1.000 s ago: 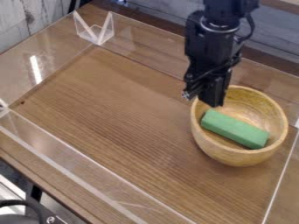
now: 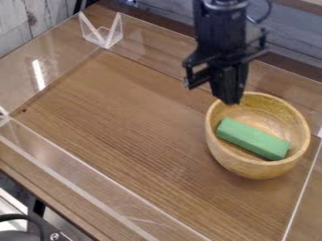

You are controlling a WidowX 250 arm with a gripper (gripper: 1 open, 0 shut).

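Observation:
My black gripper (image 2: 217, 80) hangs over the upper rim area of a wooden bowl (image 2: 272, 108) at the right, a little to its upper left. It is shut, with nothing visible between its fingers. A green block (image 2: 251, 137) lies inside the bowl.
A clear plastic holder (image 2: 104, 30) stands at the back left. The wooden tabletop (image 2: 107, 118) is bare across the middle and front. Cables show at the lower left corner.
My gripper has risen and moved slightly left, away from the bowl. The green block and bowl look essentially unchanged.

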